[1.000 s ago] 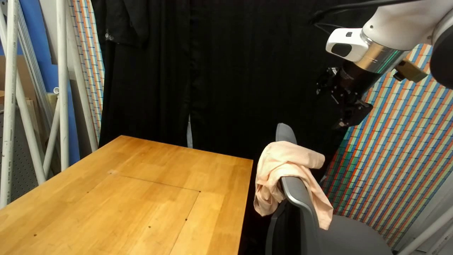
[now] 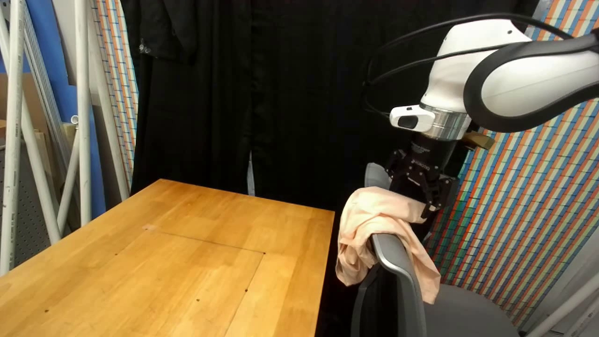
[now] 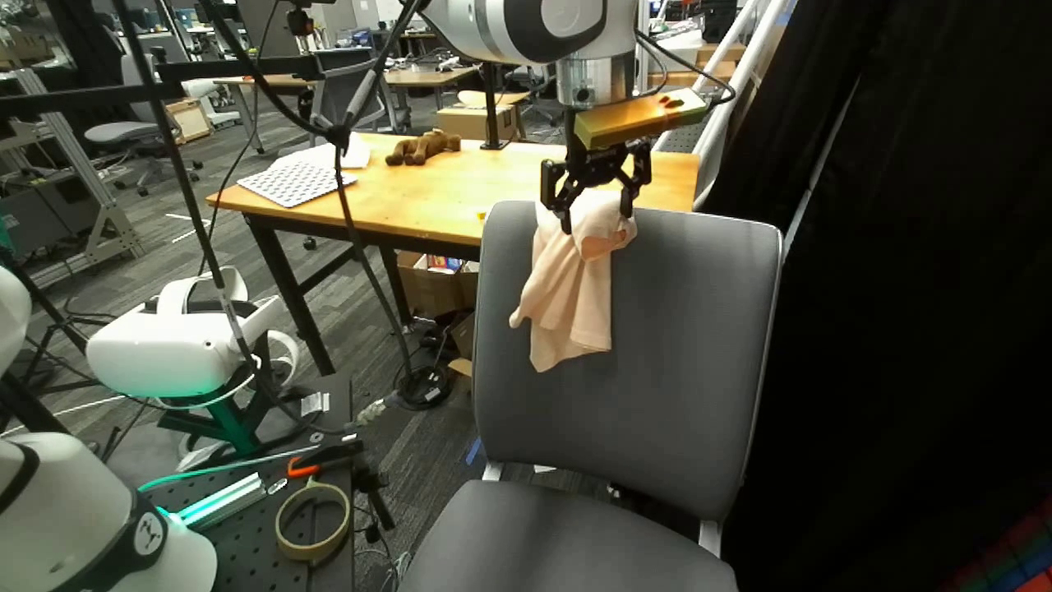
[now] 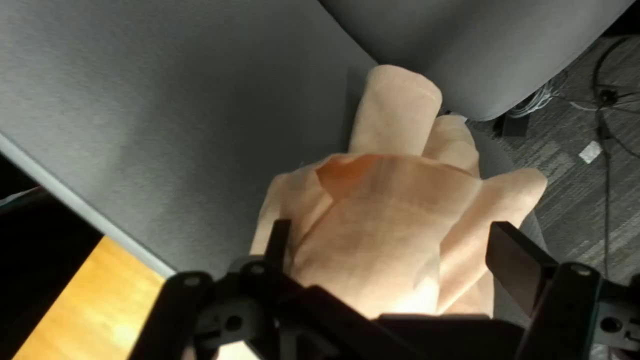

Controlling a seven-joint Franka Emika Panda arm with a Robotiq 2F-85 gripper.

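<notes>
A peach cloth (image 2: 377, 216) is draped over the top edge of a grey office chair's backrest (image 3: 690, 326), with folds hanging down on both sides. My gripper (image 3: 597, 219) is at the top of that backrest, pointing down. Its fingers stand wide apart, one on either side of the cloth's upper bunch. In the wrist view the cloth (image 4: 384, 228) lies in the gap between the black fingers, which are open and not closed on it. Whether either finger touches the fabric cannot be told.
A wooden table (image 2: 196, 252) stands behind the chair, its near part bare. On it in exterior view 2 are a brown plush toy (image 3: 424, 147) and a white perforated sheet (image 3: 296, 182). Black curtains (image 3: 888, 296) hang close beside the chair.
The arm has come down and toward the table, from above and beyond the chair's seat side to the cloth at the backrest's top. The cloth looks unmoved.
</notes>
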